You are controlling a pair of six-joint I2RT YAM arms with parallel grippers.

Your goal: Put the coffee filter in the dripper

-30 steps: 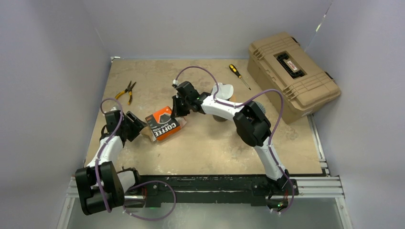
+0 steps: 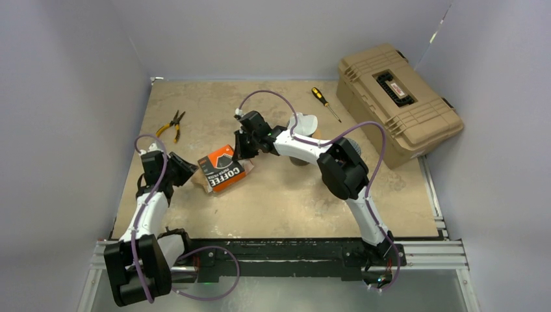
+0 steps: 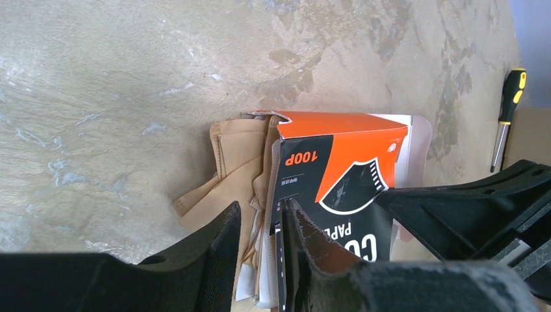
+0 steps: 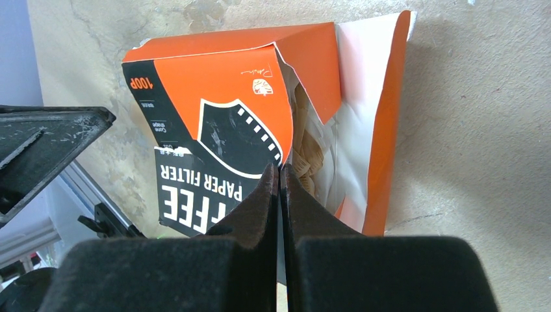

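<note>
The orange and black coffee filter box [image 2: 219, 168] lies on the table, its torn flap open at the right end. Brown paper filters [image 3: 230, 195] stick out of its left end. My left gripper [image 2: 190, 168] is at that end; in the left wrist view, filters show between its fingertips, and whether it grips them is unclear. My right gripper is shut at the torn edge on the box's right part, with nothing clearly between its fingers. The dripper is not clearly visible; a white object [image 2: 305, 121] is partly hidden by the right arm.
Yellow-handled pliers [image 2: 175, 123] lie at the back left and a screwdriver [image 2: 320, 97] at the back. A large tan case [image 2: 396, 114] occupies the back right. The front middle of the table [image 2: 279, 208] is clear.
My left gripper and arm have shifted slightly, the arm's lower part toward the front edge. The right arm and the box look unchanged.
</note>
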